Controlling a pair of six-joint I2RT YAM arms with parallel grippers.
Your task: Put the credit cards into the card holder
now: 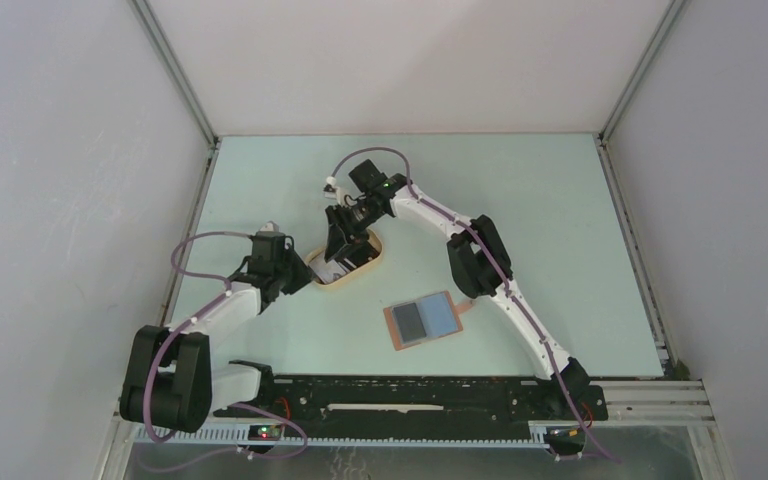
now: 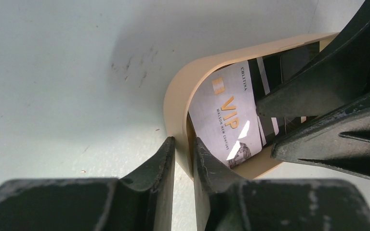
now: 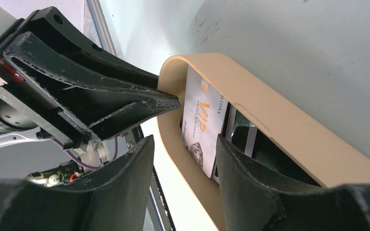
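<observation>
A white VIP card (image 2: pixel 231 113) stands at the near end of the tan oval box (image 3: pixel 212 62), beside several dark cards (image 3: pixel 250 139). My left gripper is shut on the box's end wall, one finger on each side of it. Inside the box, my right gripper has its fingers apart, near the VIP card; no card is clamped between them. In the top view the right gripper (image 1: pixel 336 256) covers part of the cards. The card holder (image 1: pixel 424 319), orange with a grey and a blue panel, lies on the table to the right.
The white table (image 1: pixel 550 240) is clear around the holder and on the right. My right arm (image 1: pixel 438 212) reaches across the table's middle to the box. Low on the left is my left arm (image 1: pixel 232 308). A dark rail (image 1: pixel 400 390) runs along the front edge.
</observation>
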